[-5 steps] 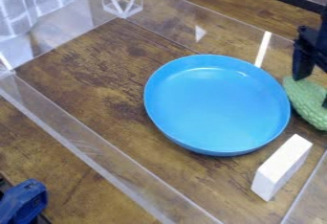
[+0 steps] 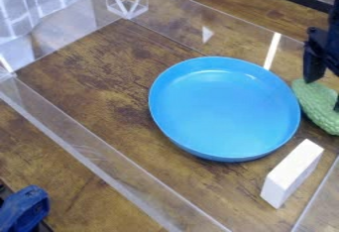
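Observation:
My dark gripper [image 2: 318, 58] reaches in from the right edge, only partly in view, just above a green textured object [image 2: 315, 105] that lies right of a large blue plate [image 2: 223, 107]. Whether its fingers are open or shut, or touch the green object, is not clear.
A white block [image 2: 292, 174] lies below the plate at the right. Clear acrylic walls border the wooden surface [image 2: 93, 67]. A white curtain [image 2: 40, 8] is at top left, and a blue object [image 2: 22, 210] sits at bottom left. The left of the surface is bare.
The gripper at the right edge and the green object have shifted very slightly; the block looks unmoved.

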